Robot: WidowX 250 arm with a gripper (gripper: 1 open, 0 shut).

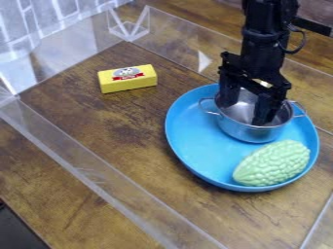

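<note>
My black gripper [252, 89] reaches down from the top right into a silver pot [247, 127], its fingers at the pot's rim and inside it. The pot has side handles and stands on a blue plate [196, 146]. Something small and pale yellow shows behind the fingers, too hidden to identify. Whether the fingers hold anything cannot be seen. A pale green, bumpy bitter melon [270, 162] lies on the front right of the plate, beside the pot.
A yellow box [127, 79] lies on the wooden table [92, 131] at the back left, apart from the plate. The table's left and front areas are mostly clear.
</note>
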